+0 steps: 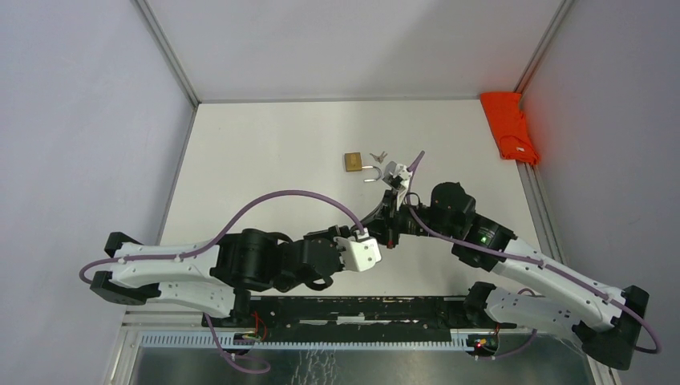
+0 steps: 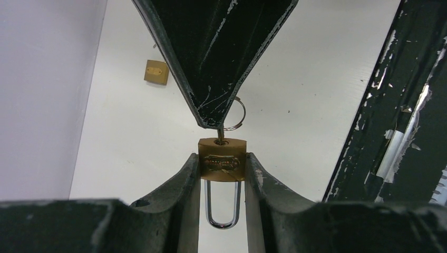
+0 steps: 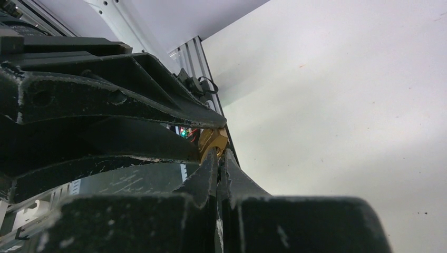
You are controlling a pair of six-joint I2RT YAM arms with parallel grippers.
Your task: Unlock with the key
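In the left wrist view, my left gripper is closed on a brass padlock (image 2: 222,158), whose steel shackle (image 2: 222,222) hangs below the body. A key (image 2: 220,134) with a ring (image 2: 241,110) stands in the padlock's top. My right gripper is shut at the key's upper end, directly above the padlock. In the right wrist view the padlock (image 3: 215,138) sits between the left gripper's fingers, partly hidden by my right gripper. Whether the key has turned cannot be told.
Another padlock (image 1: 353,162) with its shackle to one side and loose keys (image 1: 378,156) lie at the table's centre back. An orange cloth (image 1: 507,128) is at the back right. The table's left half (image 1: 240,160) is clear.
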